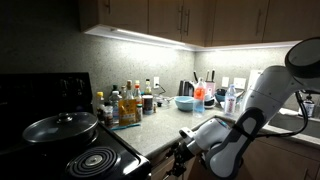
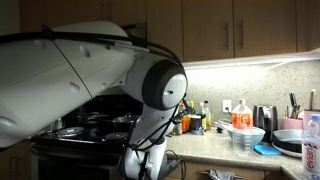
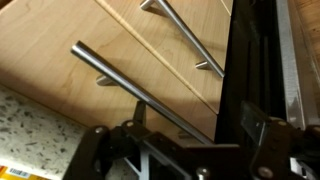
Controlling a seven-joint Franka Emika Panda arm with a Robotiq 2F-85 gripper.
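Low in front of the counter, my gripper (image 1: 183,155) points at the wooden cabinet fronts. In the wrist view the gripper is open. A metal bar handle (image 3: 125,80) on a pale wooden front (image 3: 70,35) slants down to the right, its lower end reaching the space between the fingers. Whether either finger touches the bar cannot be told. A second bar handle (image 3: 190,35) lies farther up, across a seam in the wood. In exterior view 2 the fingers are hard to make out.
The speckled counter edge (image 3: 35,130) lies close at the left of the wrist view. A stove (image 1: 75,155) with a covered pan (image 1: 60,128) stands left of the arm. Several bottles (image 1: 127,108) and a blue bowl (image 1: 184,103) occupy the counter's back.
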